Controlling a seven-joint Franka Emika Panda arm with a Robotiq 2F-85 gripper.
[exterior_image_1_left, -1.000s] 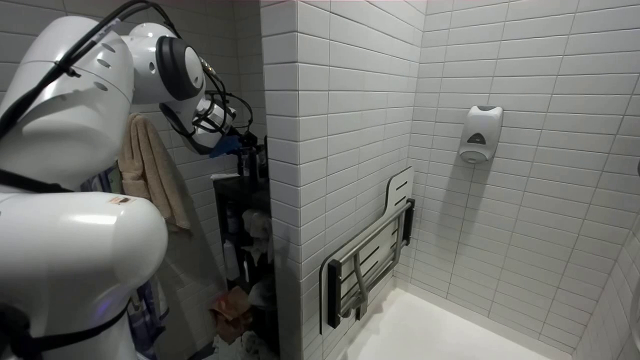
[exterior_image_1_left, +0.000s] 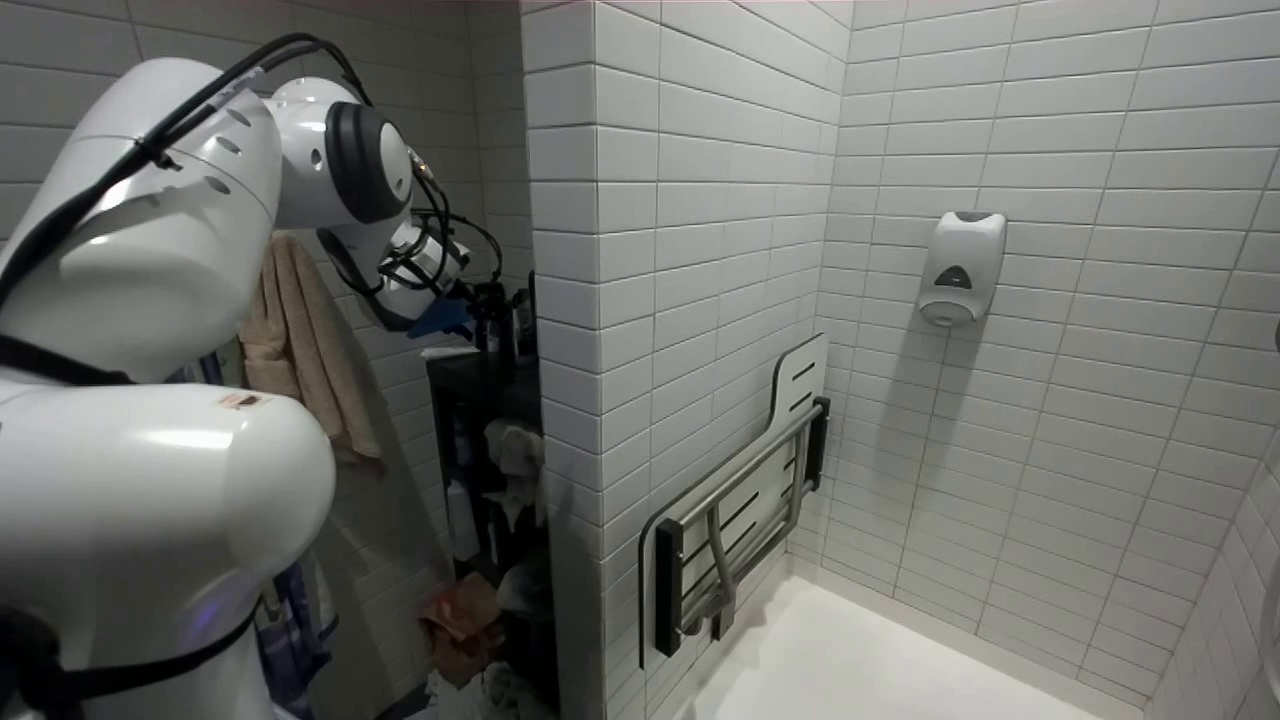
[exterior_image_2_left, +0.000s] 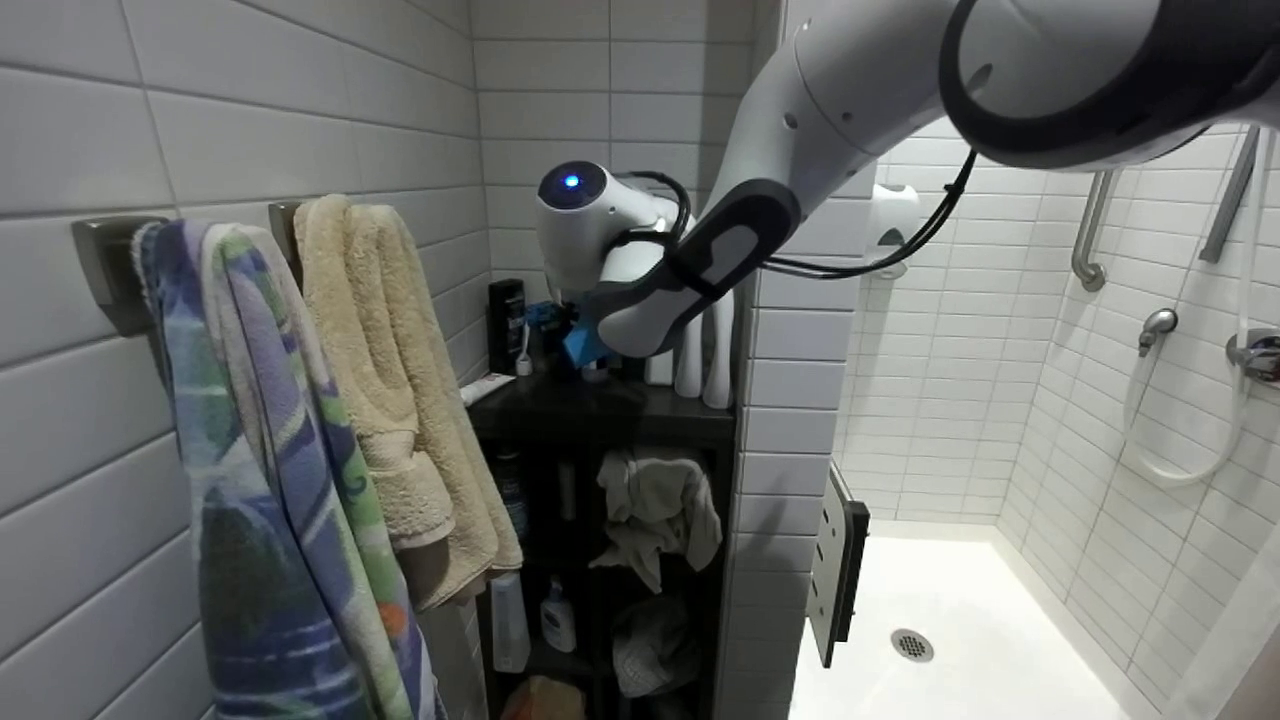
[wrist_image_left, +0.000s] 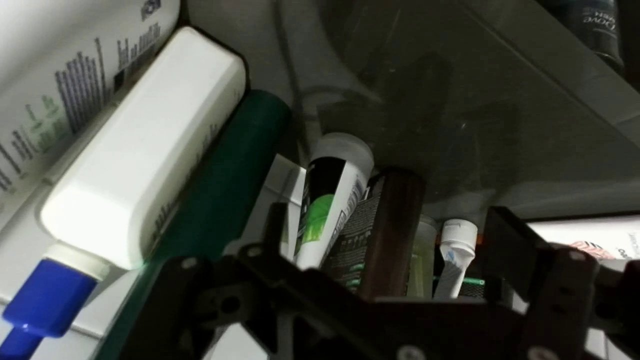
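My gripper is open in the wrist view, its dark fingers spread to either side of a cluster of toiletries. Between and beyond them stand a white tube with a black and green label (wrist_image_left: 321, 216), a dark brown bottle (wrist_image_left: 393, 234) and a white toothbrush-like item (wrist_image_left: 457, 252). Nothing is clearly gripped. In exterior view 1 the gripper (exterior_image_1_left: 486, 314) is low over the top of the black shelf (exterior_image_1_left: 480, 382), close to the items there. The arm mostly hides it in exterior view 2, where a blue piece (exterior_image_2_left: 584, 344) shows.
Left in the wrist view are a white bottle with a blue cap (wrist_image_left: 144, 150) and a dark green bottle (wrist_image_left: 222, 180). A tan towel (exterior_image_2_left: 396, 408) and a patterned towel (exterior_image_2_left: 258, 480) hang beside the shelf. A tiled wall end (exterior_image_2_left: 798, 360) borders its right side.
Over the last second the arm has leaned forward and the gripper has come down a little toward the shelf top. The surroundings look the same.
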